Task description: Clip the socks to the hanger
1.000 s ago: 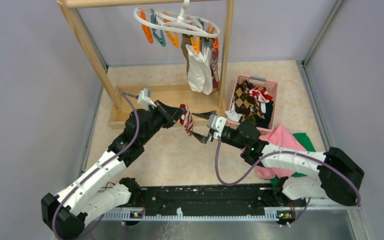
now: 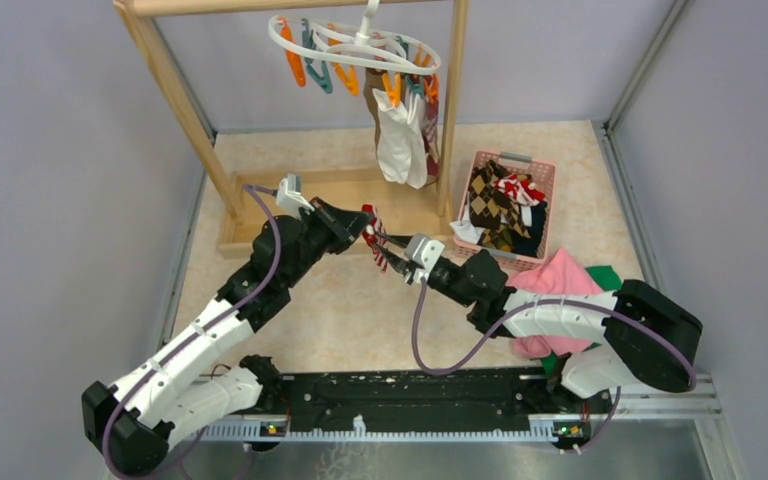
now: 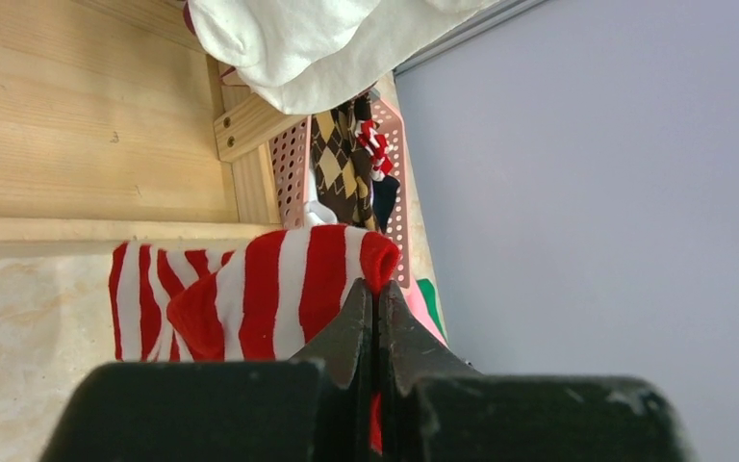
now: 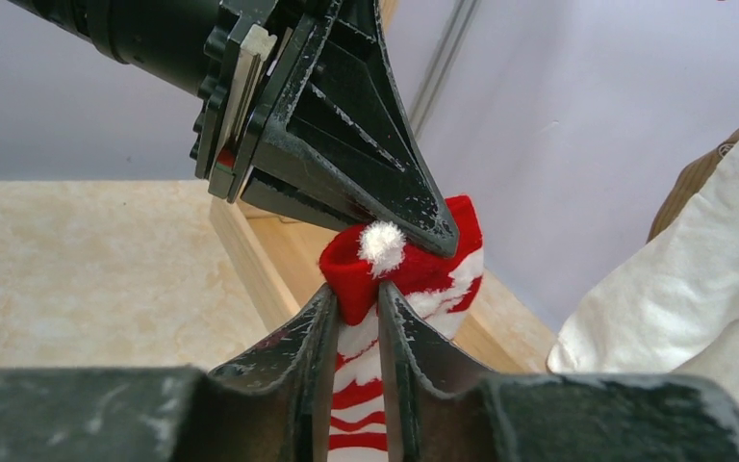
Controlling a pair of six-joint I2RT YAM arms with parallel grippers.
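A red-and-white striped sock (image 3: 269, 289) hangs from my left gripper, which is shut on its red edge. In the right wrist view the sock's red edge, with a white tuft, sticks out below the left fingers (image 4: 385, 192). My right gripper has its fingertips on either side of that edge, still a little apart. Whether both touch the cloth is hard to tell. Behind, the white round hanger (image 2: 360, 53) carries orange and blue-green clips. A white sock (image 2: 400, 140) hangs on its right side, beside brown and dark red ones.
A pink basket (image 2: 549, 215) at the right holds several socks. Pink cloth (image 2: 560, 280) lies over green cloth (image 2: 605, 276) in front of it. A wooden frame (image 2: 185, 95) surrounds the hanger. Clear table shows at front middle.
My right gripper has moved left to the striped sock, and its fingers have come closer together around the edge. The left arm has barely moved and keeps the sock.
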